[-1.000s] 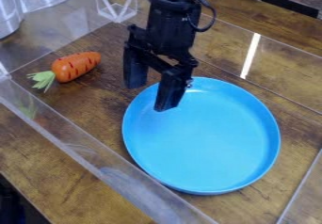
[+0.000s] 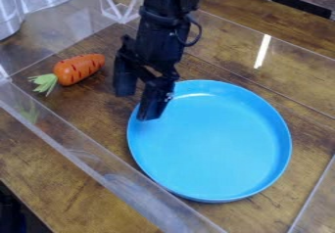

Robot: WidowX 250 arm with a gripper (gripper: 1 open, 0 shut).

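My black gripper (image 2: pixel 139 88) reaches down from the top centre and stands open, its fingers low over the wooden surface at the upper left edge of a blue plate (image 2: pixel 210 149). An orange toy carrot (image 2: pixel 78 69) with pale green leaves lies to the left of the gripper, apart from it. Nothing shows between the fingers.
Clear transparent walls run along the lower left and the right. A white object (image 2: pixel 6 7) stands at the top left corner. The wooden surface (image 2: pixel 281 85) is bare at the upper right.
The gripper has shifted a little to the left, toward the carrot. The plate and carrot have not visibly moved.
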